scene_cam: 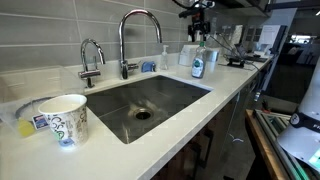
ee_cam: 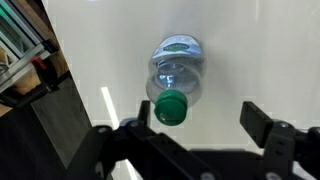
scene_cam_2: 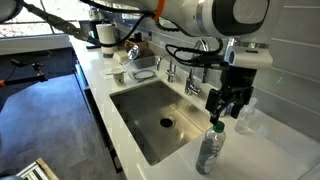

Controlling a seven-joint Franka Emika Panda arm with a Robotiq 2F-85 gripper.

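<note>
A clear bottle with a green cap (scene_cam_2: 213,142) stands upright on the counter beside the sink; it also shows as a bottle (scene_cam: 198,65) at the far end in exterior view 1. Over the bottle hangs my gripper (scene_cam_2: 227,107), pointing down, its fingers apart and nothing held. From the wrist, the bottle's green cap (ee_cam: 171,107) lies between the two fingers of my gripper, nearer the left one. The fingertips look to be above the cap, not touching it.
The sink (scene_cam_2: 160,120) with its tall faucet (scene_cam: 123,45) lies beside the bottle. A soap dispenser (scene_cam: 164,57) stands near the wall. A patterned cup (scene_cam: 65,120) sits at the near left of the counter. The counter's front edge is some way from the bottle.
</note>
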